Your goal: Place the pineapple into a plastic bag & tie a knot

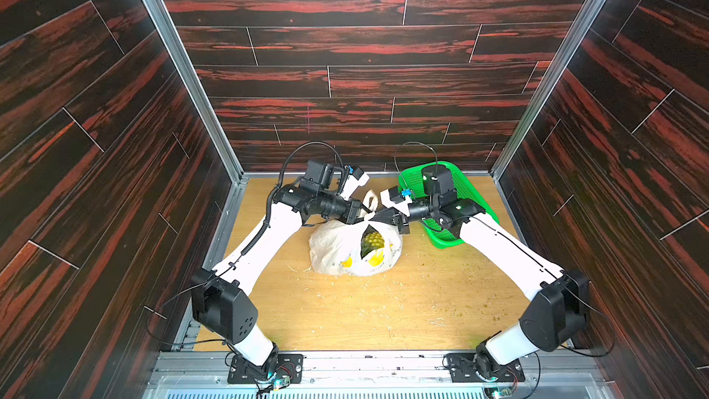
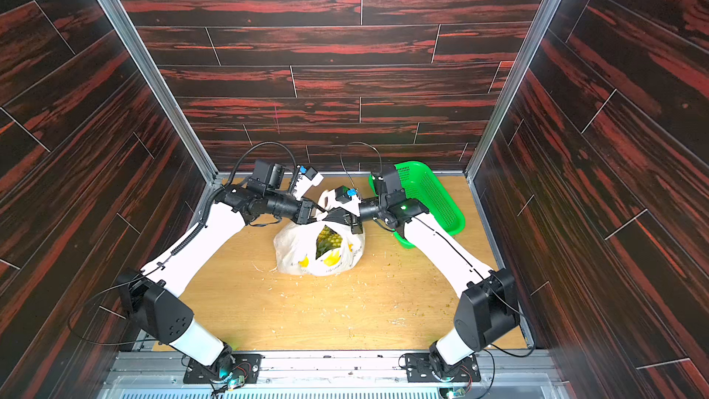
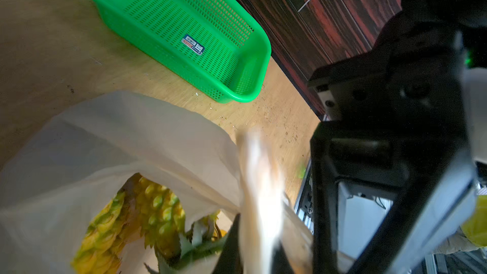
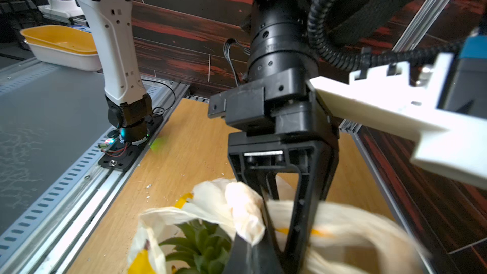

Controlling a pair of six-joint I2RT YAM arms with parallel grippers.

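The white plastic bag [image 1: 332,247] rests at the middle of the table, the pineapple [image 1: 373,242] showing through its opening in both top views. My left gripper [image 1: 356,210] and right gripper [image 1: 380,215] meet over the bag's top. Both are shut, with thin twisted bag plastic at their fingertips; the left wrist view shows it pale and blurred. In the right wrist view the pineapple's green leaves [image 4: 197,243] sit inside the bag below a bunched knot of plastic [image 4: 243,210].
A green basket [image 2: 435,199] stands at the back right of the table, just behind my right arm. The front part of the wooden table [image 1: 354,310] is clear apart from small scraps.
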